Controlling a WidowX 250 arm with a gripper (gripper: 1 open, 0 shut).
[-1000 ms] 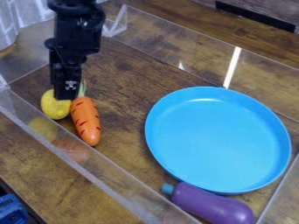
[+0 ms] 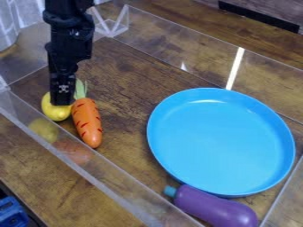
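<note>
My black gripper (image 2: 64,93) reaches down at the upper left, its open fingers low over a yellow object (image 2: 56,110), which it partly hides. Just right of that lies an orange toy carrot (image 2: 88,122) with green top, near the clear front-left wall.
A large blue plate (image 2: 221,140) fills the right side. A purple eggplant (image 2: 214,205) lies at the front right. Clear walls (image 2: 119,188) border the wooden surface. The middle toward the back is bare.
My gripper has moved left and down from above the carrot's top to the yellow object. The objects look unmoved.
</note>
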